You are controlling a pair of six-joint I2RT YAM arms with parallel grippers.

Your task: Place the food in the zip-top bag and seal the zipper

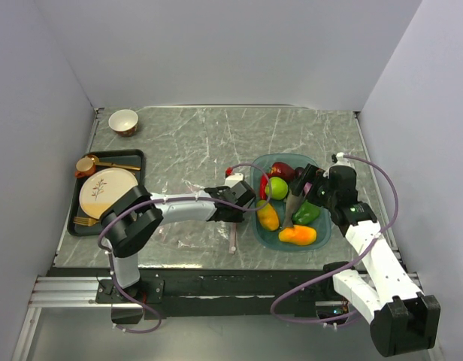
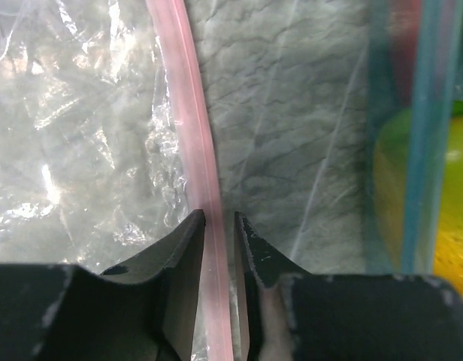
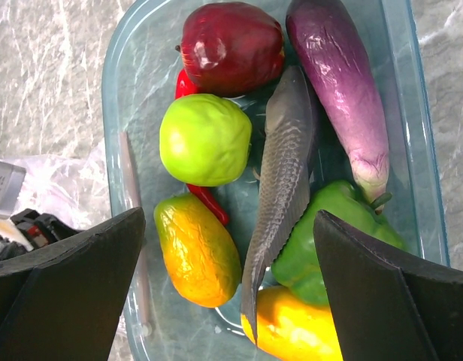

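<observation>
The clear zip bag point(image 2: 81, 143) lies flat on the counter with its pink zipper strip point(image 2: 198, 143) along the right edge. My left gripper is down at that strip, fingers slightly apart, tips on either side of it. The blue bin point(image 1: 270, 239) holds food: green apple point(image 3: 205, 139), red apple point(image 3: 231, 49), eggplant point(image 3: 337, 90), fish point(image 3: 280, 180), green pepper point(image 3: 348, 218), mango point(image 3: 198, 252), yellow-orange produce point(image 3: 292, 323) and red chili point(image 3: 205, 199). My right gripper hangs open above the bin.
A black tray point(image 1: 85, 229) with a plate, cup and cutlery lies on the left. A bowl point(image 1: 123, 122) stands at the back left. The counter's back middle is clear.
</observation>
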